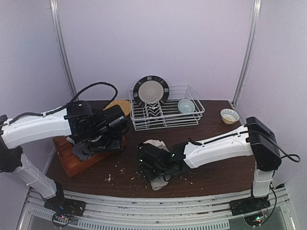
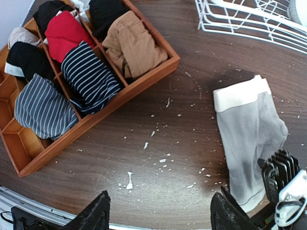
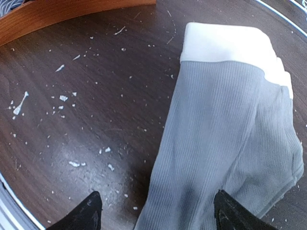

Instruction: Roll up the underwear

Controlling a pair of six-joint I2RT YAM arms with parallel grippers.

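The grey underwear [image 2: 249, 139] lies flat and lengthwise on the dark table, its white waistband [image 2: 242, 93] towards the rack and its lower part folded narrow. In the top view the right arm covers much of it. My right gripper is open at the cloth's near end, one finger [image 3: 230, 211] over the grey fabric and the other over bare wood; the cloth's edge is between them. Off to the left, my open and empty left gripper is above the table near the wooden box, away from the underwear.
A divided wooden box [image 2: 103, 109] at the left holds several rolled garments, with some cells empty. Behind stands a white dish rack [image 1: 165, 125] with a plate [image 1: 150, 90]. A small bowl [image 1: 230, 116] sits at the back right. Pale flecks dot the table.
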